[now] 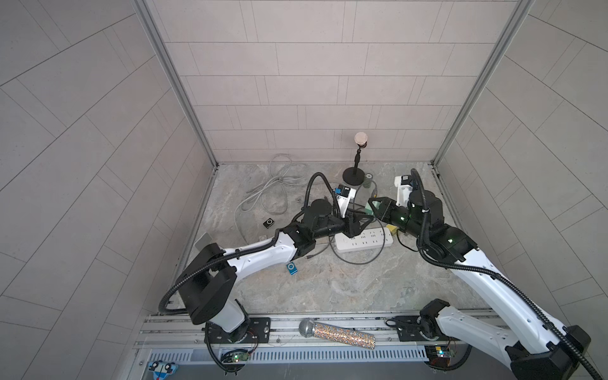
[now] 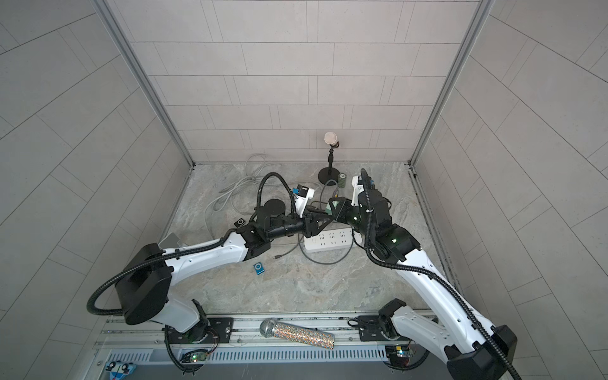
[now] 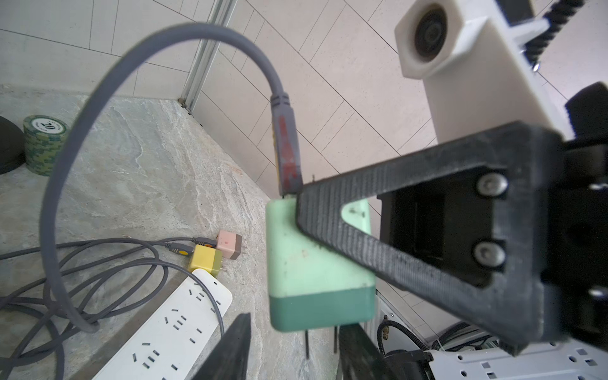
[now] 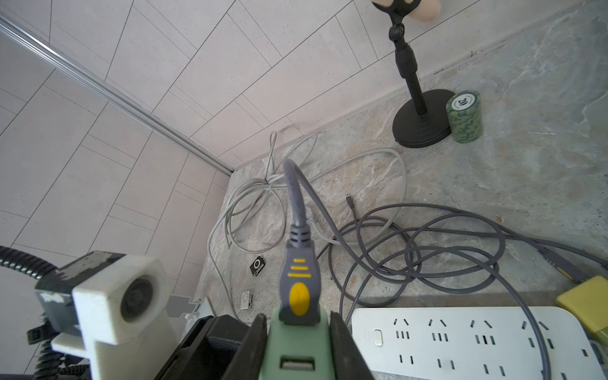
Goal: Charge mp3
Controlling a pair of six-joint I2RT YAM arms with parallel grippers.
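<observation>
A mint-green charger (image 3: 319, 269), a grey cable plug (image 4: 300, 291) in its top and prongs pointing down, is held up by my right gripper, shut on it. My left gripper is just below the charger, fingertips apart on either side of the prongs and looking partly open. Behind and below lies the white power strip (image 4: 471, 332). Small players lie on the table: a black one (image 4: 257, 266), a silver one (image 4: 246, 299) and a blue one (image 1: 292, 268).
A yellow charger (image 3: 204, 259) and pink charger (image 3: 229, 243) sit at the strip's far end. Coiled cables cover the middle and back left. A black stand (image 4: 421, 120) and chip stack (image 4: 464, 117) stand at the back. The front of the table (image 1: 380, 291) is mostly clear.
</observation>
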